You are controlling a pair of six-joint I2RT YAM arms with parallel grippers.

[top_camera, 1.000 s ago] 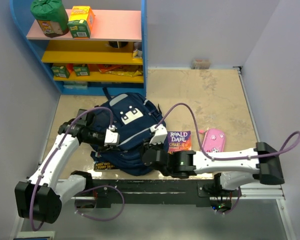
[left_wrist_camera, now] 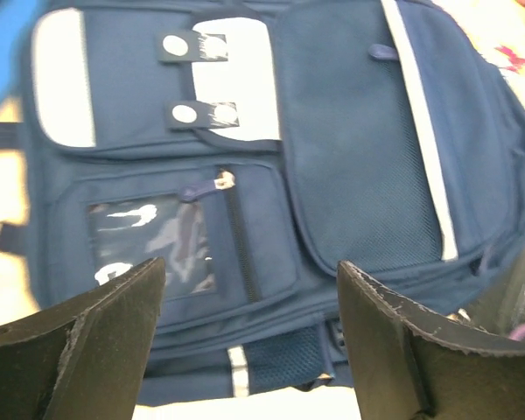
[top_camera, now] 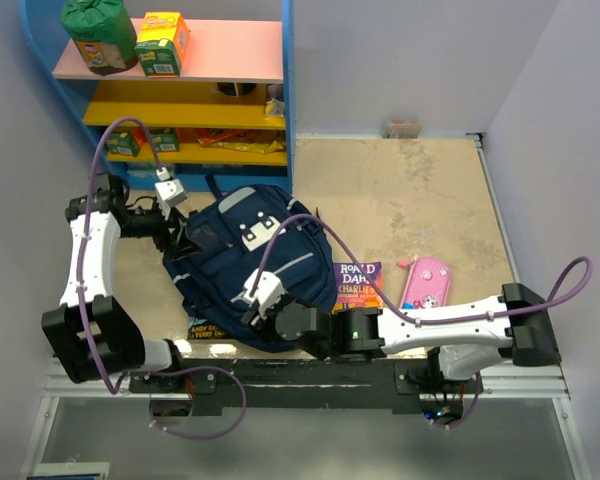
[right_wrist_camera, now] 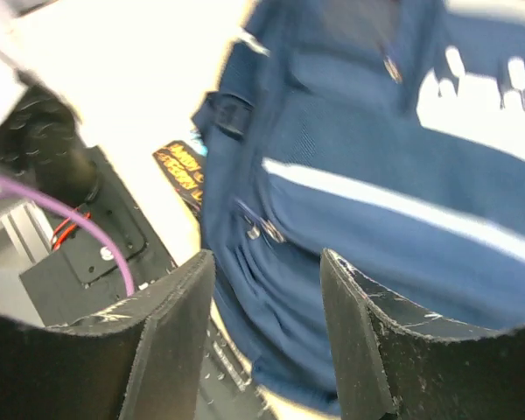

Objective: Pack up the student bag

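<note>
A navy backpack [top_camera: 240, 240] lies flat on the table, its flap with two snap straps and a clear-windowed pocket [left_wrist_camera: 149, 245] facing up. My left gripper [top_camera: 185, 235] hangs over the bag's left side, fingers apart with nothing between them. My right gripper [top_camera: 260, 315] is over the bag's lower part, open and empty. A Roald Dahl book [top_camera: 358, 285] and a pink case [top_camera: 427, 285] lie to the right of the bag. Another book [right_wrist_camera: 177, 173] is mostly hidden under the bag's lower-left edge.
Behind the bag a blue shelf unit [top_camera: 288, 100] holds boxes and packets, with a green bag [top_camera: 105, 40] on top. The back right of the table [top_camera: 420, 190] is clear. Walls stand on both sides.
My left gripper has moved up and to the left across the backpack. My right gripper has shifted down and to the left over the bag's lower part.
</note>
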